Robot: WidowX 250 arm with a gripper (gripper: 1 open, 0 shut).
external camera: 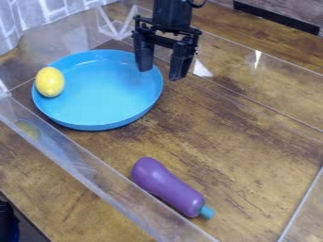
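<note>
The black gripper (163, 51) hangs at the top centre over the back right rim of a round blue plate (96, 95). Its two fingers are spread apart, and I can make out nothing held between them. A yellow egg-shaped object (49, 81) sits at the left side of the plate. A purple eggplant-like object (167, 185) with a teal end lies on the wooden surface at the bottom centre.
Clear plastic walls (76, 170) run along the left and front of the wooden work surface (246, 132). The right half of the surface is free.
</note>
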